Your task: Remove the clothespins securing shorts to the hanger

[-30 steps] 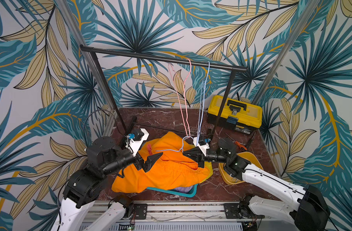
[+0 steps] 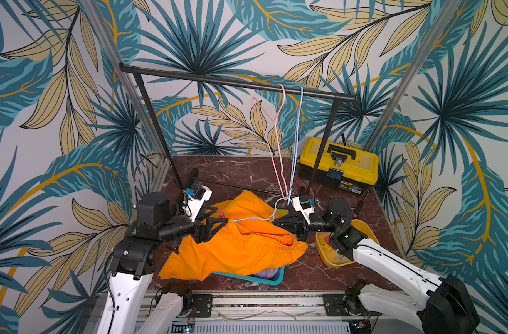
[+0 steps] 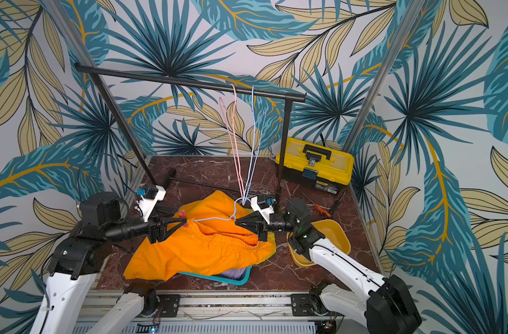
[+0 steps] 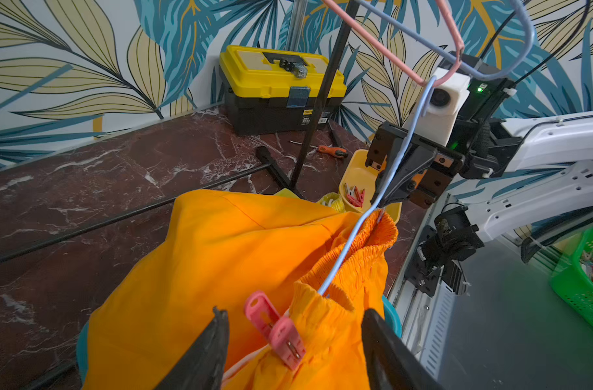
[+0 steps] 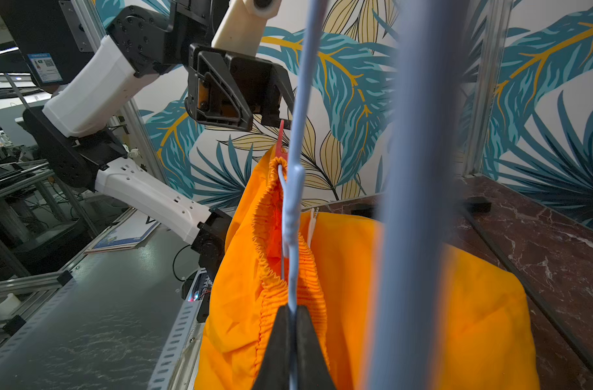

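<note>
Orange shorts (image 2: 240,245) lie draped over a teal tray (image 2: 273,280). A blue wire hanger (image 4: 355,234) runs along their elastic waistband. At the waistband's left end a pink-red clothespin is clipped, seen edge-on in the right wrist view. My left gripper is part open there, one finger on each side of the pin in its wrist view, nothing visibly pinched. At the hanger's other side my right gripper is shut, with the thin hanger wire passing between its fingertips. No pin shows at the right end.
From a dark rack bar (image 2: 237,83), pink and blue cords (image 2: 281,139) hang down to the hanger's hook. A yellow bowl (image 2: 326,258) holding clothespins sits at right, below a yellow-black toolbox (image 2: 338,167). Marble table surface is clear at back left.
My left gripper has moved in around the clothespin. My right gripper shifted slightly right, and the hanger went with it. The pink cords swung.
</note>
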